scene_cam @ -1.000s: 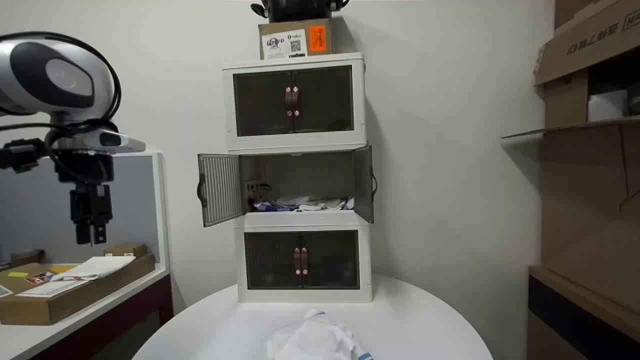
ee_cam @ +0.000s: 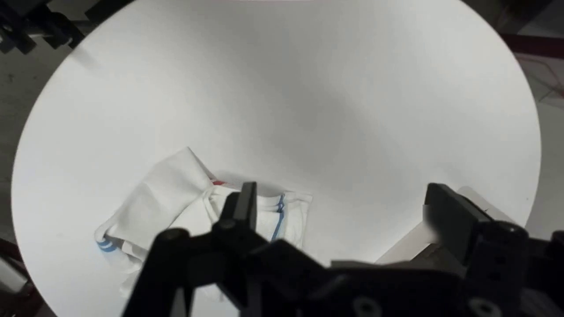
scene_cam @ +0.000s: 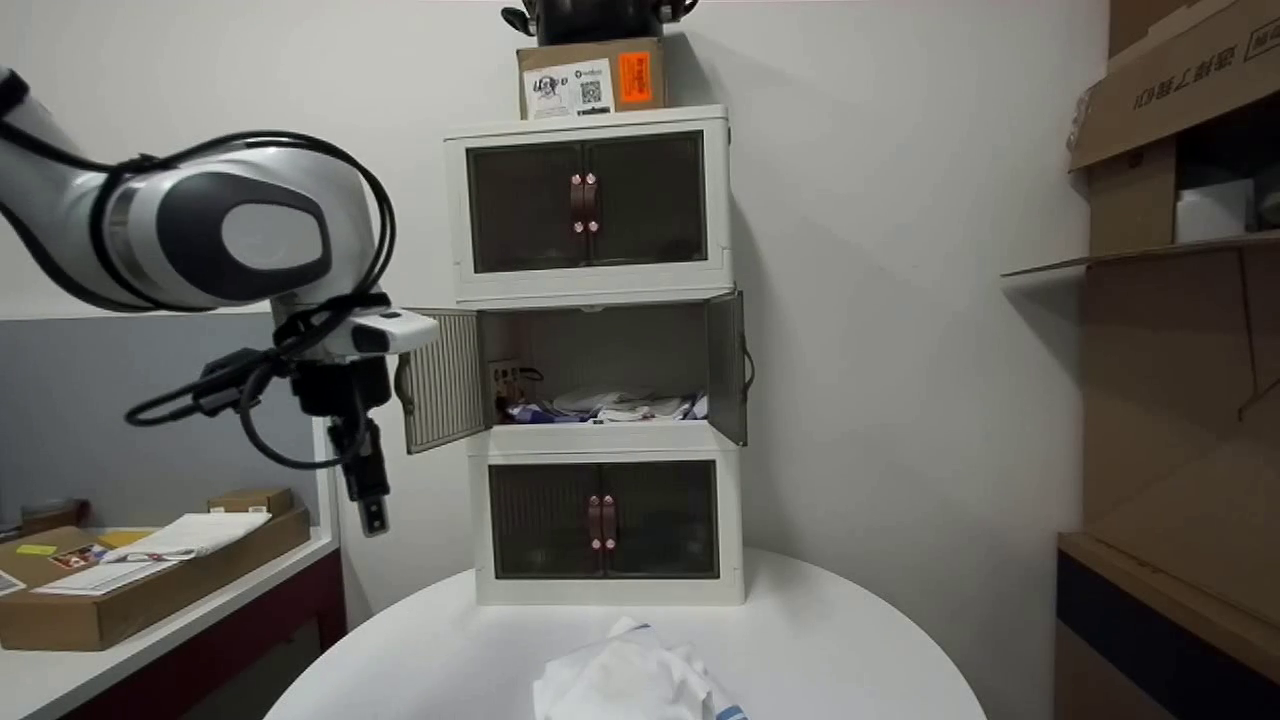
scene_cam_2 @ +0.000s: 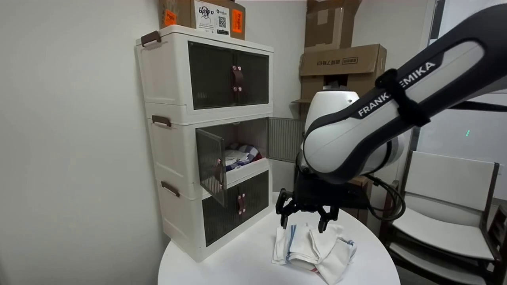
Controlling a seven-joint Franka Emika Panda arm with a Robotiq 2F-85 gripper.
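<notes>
On the round white table lies a crumpled white towel (scene_cam_2: pixel 304 249) with blue stripes; exterior view 1 shows part of it (scene_cam: pixel 624 678) at the bottom edge. My gripper (scene_cam_2: pixel 302 227) is open above the table, its fingers apart and empty. In the wrist view the gripper hides part of the towel (ee_cam: pixel 164 200), which lies under the left finger. The cabinet's middle compartment (scene_cam: pixel 600 348) stands with both doors swung outward, and folded cloths (scene_cam: pixel 612 407) lie inside it.
The upper doors (scene_cam: pixel 585 202) and lower doors (scene_cam: pixel 603 520) of the cabinet are shut. Its open left door (scene_cam: pixel 441 378) juts out near my arm. Much of the tabletop (ee_cam: pixel 343 105) is bare. Cardboard boxes (scene_cam_2: pixel 340 61) stack in the corner.
My arm has moved right in exterior view 1, toward the cabinet, with the gripper lower and turned. The towel and cabinet doors look unmoved.
</notes>
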